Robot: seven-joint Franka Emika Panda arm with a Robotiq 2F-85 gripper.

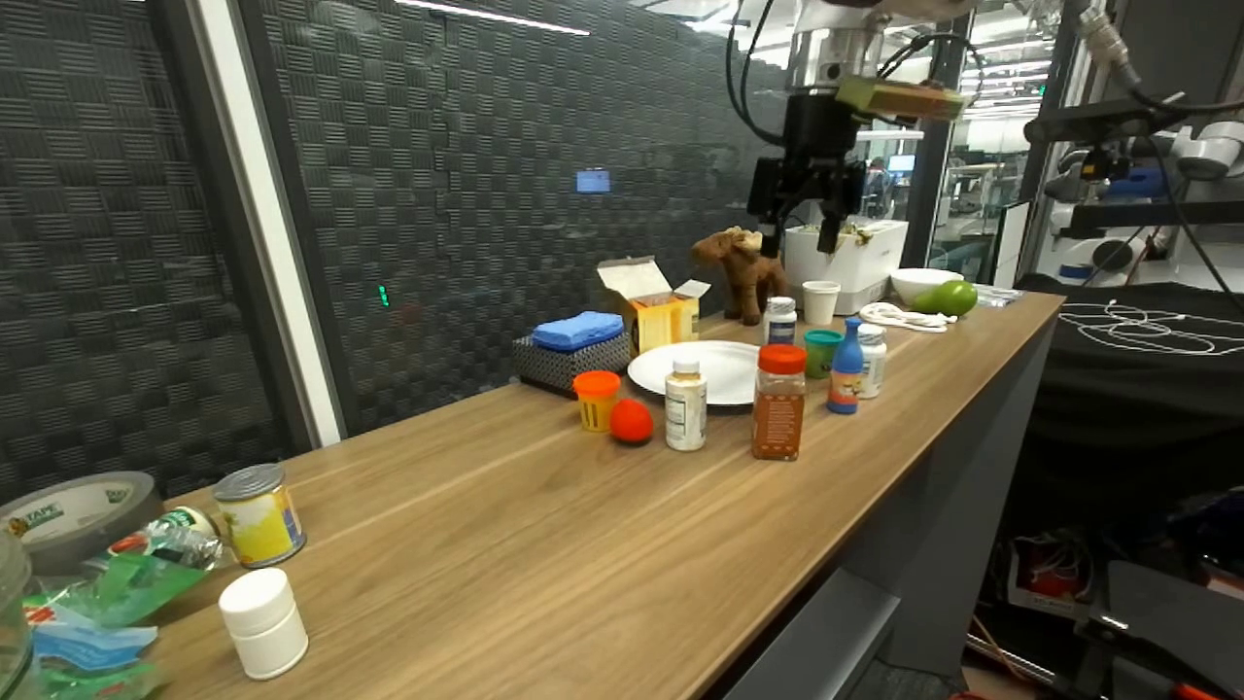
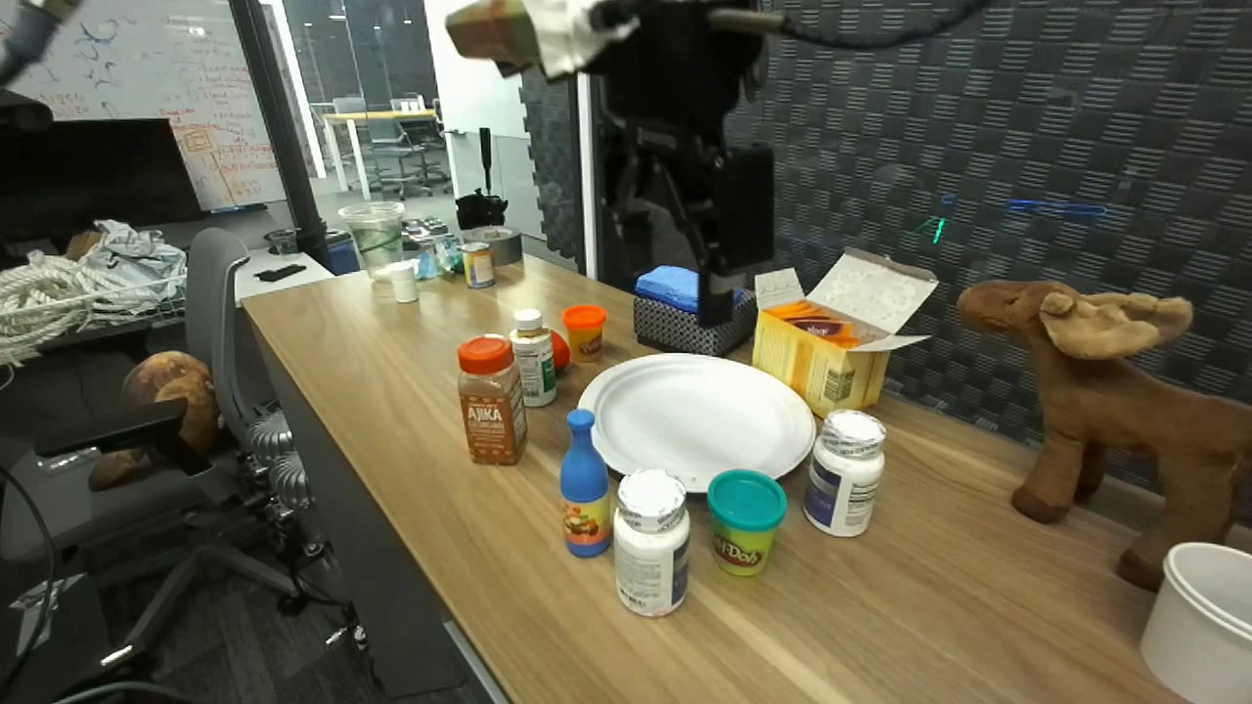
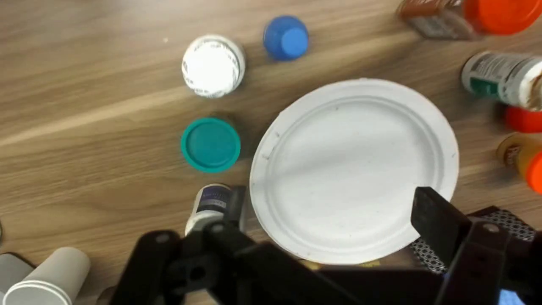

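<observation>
My gripper hangs high over the table with its fingers apart and nothing between them. In the wrist view its two dark fingers frame the lower part of a white plate, which is empty. Left of the plate in that view are a teal-lidded tub, a white-capped bottle and a blue bottle. A second white bottle is partly covered by a finger. On the plate's other side stand a red-lidded spice jar, a pill bottle and an orange tub.
Behind the plate are an open yellow box, a patterned box with blue cloth and a brown toy moose. A paper cup stands near the moose. The table's middle is bare in exterior view 1.
</observation>
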